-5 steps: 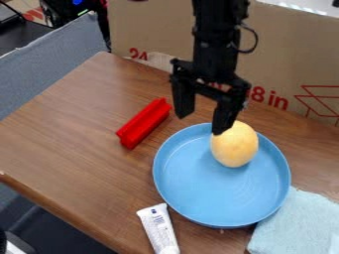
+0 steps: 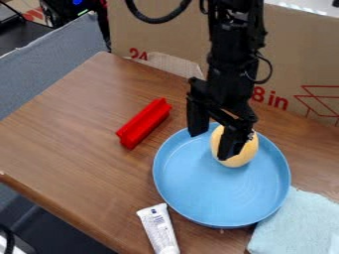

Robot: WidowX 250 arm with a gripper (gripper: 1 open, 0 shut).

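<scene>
The black gripper (image 2: pixel 212 129) is open, its fingers coming down at the upper left of a pale yellow rounded object (image 2: pixel 240 152) that rests on a blue plate (image 2: pixel 192 193). One finger is in front of the object's upper part, the other just left of it; whether they touch it is unclear. A red bar-shaped object (image 2: pixel 143 123) lies on the wooden table left of the plate.
A white tube (image 2: pixel 158 229) lies below the plate, and a light blue cloth (image 2: pixel 298 228) at the lower right. A cardboard box (image 2: pixel 153 35) stands behind. The table's left part (image 2: pixel 66 139) is clear.
The gripper moved right and lower, its angle changed. The objects on the table look unmoved.
</scene>
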